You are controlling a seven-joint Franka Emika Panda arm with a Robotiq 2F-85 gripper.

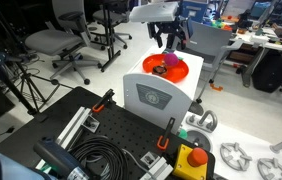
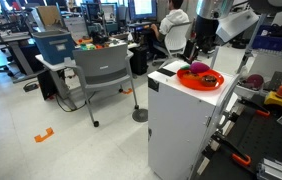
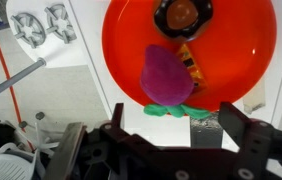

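Note:
An orange-red plate (image 3: 126, 55) sits on a white surface. A purple toy vegetable with green leaves (image 3: 166, 75) lies on it, its leaves reaching over the rim toward my gripper. Beside it are a brown ring-shaped toy (image 3: 181, 14) and a small yellow-brown piece (image 3: 191, 64), partly covered by the purple toy. My gripper stands open, its fingers apart on either side of the leaves, with nothing held. In exterior view 1, the gripper (image 1: 169, 42) hangs over the back of the plate (image 1: 183, 72), close to the purple toy (image 1: 171, 58).
A toy sink with a tap (image 1: 207, 120) and stove burners (image 1: 233, 156) lie to the right. A yellow box with a red button (image 1: 191, 158) and coiled black cable (image 1: 99, 158) occupy the dark table in front. A grey chair (image 2: 103, 72) stands behind the white cabinet.

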